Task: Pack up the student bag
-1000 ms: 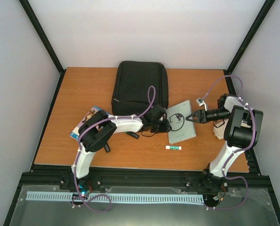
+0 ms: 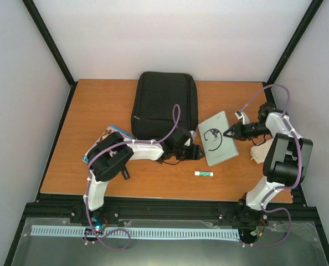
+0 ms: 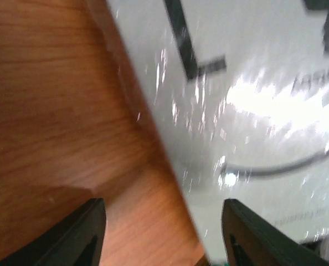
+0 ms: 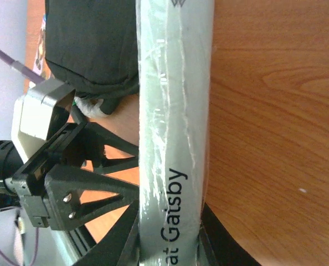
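Observation:
The plastic-wrapped Gatsby book (image 2: 217, 153) is at the centre right of the table, cover facing up. My right gripper is shut on the book's spine edge (image 4: 173, 133). At the book's other side, my left gripper stands open; the book's edge shows between and beyond its fingers, and whether they touch it I cannot tell. The black bag (image 2: 164, 102) lies on the table behind the left arm, its lower part hidden by that arm.
A glue stick (image 2: 204, 173) lies in front of the book. A colourful booklet (image 2: 108, 134) and a small black item (image 2: 125, 173) are at the left, partly under the left arm. A pale object (image 2: 260, 151) sits under the right arm. The front table strip is mostly clear.
The right gripper has closed on the book, and the book has moved slightly right. The left gripper has shifted a little right and opened wider.

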